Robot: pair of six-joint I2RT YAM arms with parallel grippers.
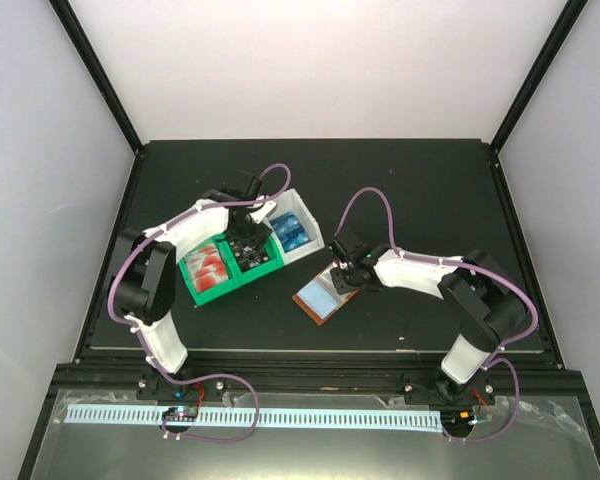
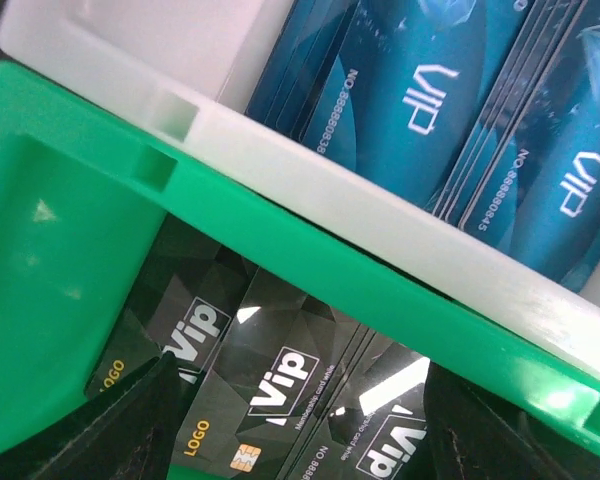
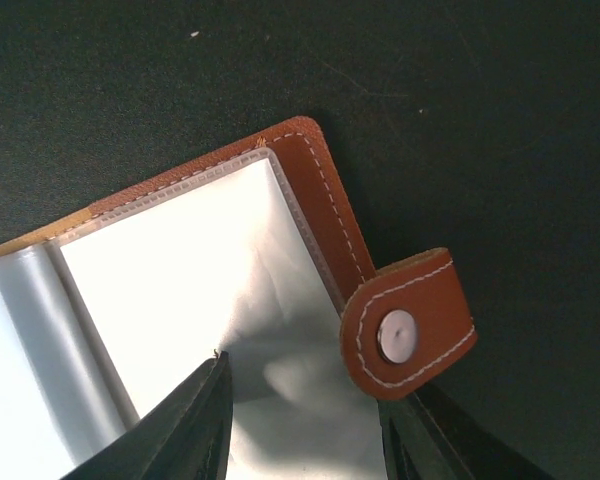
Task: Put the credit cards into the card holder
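Black Vip cards [image 2: 285,375] lean in a green compartment [image 2: 60,230] of the card box. Above them, my left gripper stands open, its fingers on either side of the cards and nothing held. The brown card holder [image 1: 325,298] lies opened out on the table, with clear sleeves [image 3: 180,250] and a snap strap [image 3: 410,322]. My right gripper is shut on the card holder, with part of a sleeve between its fingers beside the strap. In the top view, the left arm hides part of the black cards.
Blue cards [image 1: 289,232] fill part of the white section [image 1: 308,250] beside the green one. Red-and-white cards [image 1: 206,268] sit in the left green compartment. Bare black table [image 1: 410,190] surrounds the box and holder.
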